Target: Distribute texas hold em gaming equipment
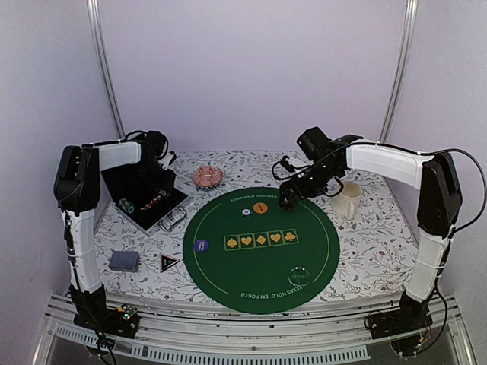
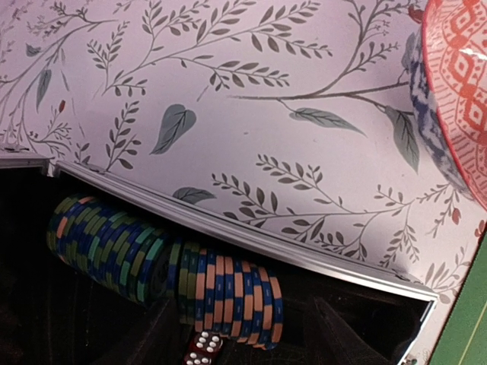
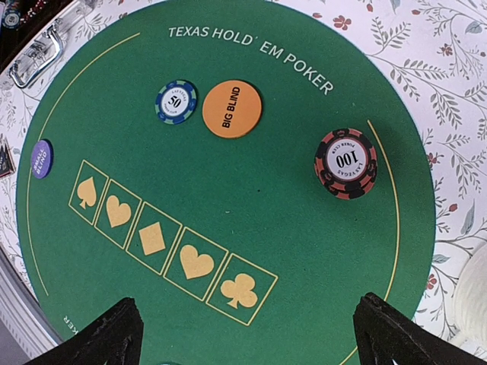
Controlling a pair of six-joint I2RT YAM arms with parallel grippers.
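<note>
In the left wrist view, a row of chips with orange edges (image 2: 228, 293) lies on edge in the black case (image 2: 365, 304), beside a row of blue-green chips (image 2: 106, 243). Over the orange-edged row, my left gripper is part open, one finger towards each end; contact cannot be told. On the green poker mat (image 3: 297, 228) are a black-and-red 100 chip (image 3: 345, 163), a blue 50 chip (image 3: 176, 102), the orange big blind button (image 3: 232, 109) and the purple small blind button (image 3: 42, 158). My right gripper hangs open and empty above the mat.
Red dice (image 2: 203, 346) lie in the case near the chips. A patterned bowl (image 1: 207, 177) stands between case and mat, a cream mug (image 1: 347, 201) right of the mat. At the front left are a card deck (image 1: 125, 261) and a black triangle (image 1: 169, 262).
</note>
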